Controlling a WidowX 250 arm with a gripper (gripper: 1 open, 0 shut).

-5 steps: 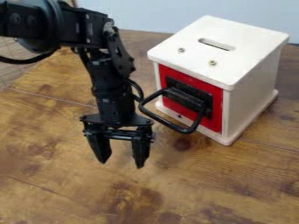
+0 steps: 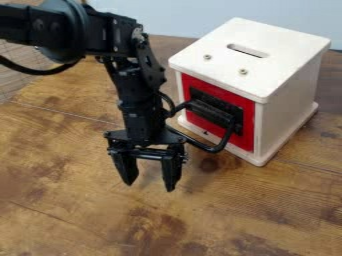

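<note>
My black gripper [image 2: 148, 172] hangs over the wooden table at centre left, fingers pointing down and apart, with nothing visible between them. To its right stands a white wooden box [image 2: 287, 100] with a slot on its flat top, two small round fittings and a red front panel [image 2: 243, 140] bearing a black mechanism. A black bent bar or tube runs from that front toward the arm, partly behind it, so its far end is unclear.
The table [image 2: 80, 220] is bare in the foreground and to the left. A pale wall runs behind the box at the top right.
The arm and gripper have shifted slightly to the right compared with a second ago, the fingers still apart. The box has not visibly moved.
</note>
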